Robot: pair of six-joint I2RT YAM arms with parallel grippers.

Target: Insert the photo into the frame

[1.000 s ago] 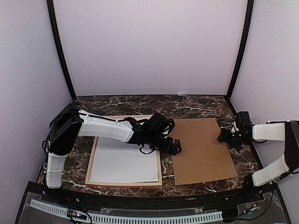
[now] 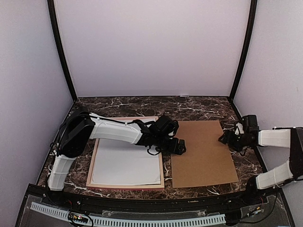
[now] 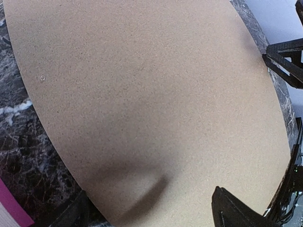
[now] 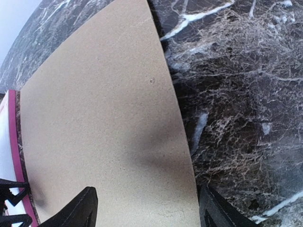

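A brown board [image 2: 201,161] lies flat on the dark marble top, right of a pink-edged frame with a white sheet [image 2: 125,168]. My left gripper [image 2: 173,146] is open over the board's left edge; in the left wrist view its fingertips straddle that edge with nothing gripped. My right gripper [image 2: 227,141] is at the board's right edge; in the right wrist view its fingertips stand apart either side of that edge, low and close to it. Whether either touches the board I cannot tell.
Bare marble [image 2: 189,106] runs behind the board and frame. White walls stand at the back and both sides. The left arm covers the upper part of the frame.
The board has shifted slightly left. My right gripper has moved slightly left and down in the top view. The left gripper has moved slightly right.
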